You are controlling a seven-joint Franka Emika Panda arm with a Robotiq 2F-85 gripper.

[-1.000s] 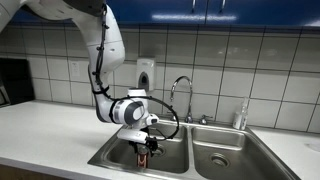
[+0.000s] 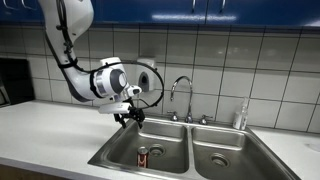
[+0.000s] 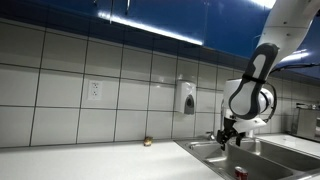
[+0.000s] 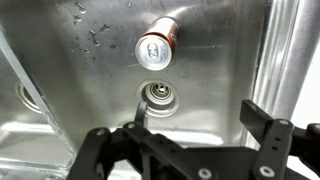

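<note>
A red and silver can [image 2: 143, 157] stands in the left basin of the sink [image 2: 172, 142]. From above, the wrist view shows the same can [image 4: 158, 45] near the drain, its silver top visible. Up and to the left of it in exterior view 1 hangs my gripper [image 2: 130, 120], apart from the can and above the basin's left side. Its fingers are spread wide with nothing between them, and in the wrist view the gripper is open over bare steel.
A faucet [image 2: 181, 95] rises behind the sink, with a bottle [image 2: 241, 115] to its right. The right basin [image 2: 222, 158] looks empty. A small brown object [image 3: 148, 141] sits on the otherwise clear white counter [image 3: 95, 163].
From down at the can, my gripper has risen and moved left in exterior view 1. The can stays in the basin, now clear of the fingers.
</note>
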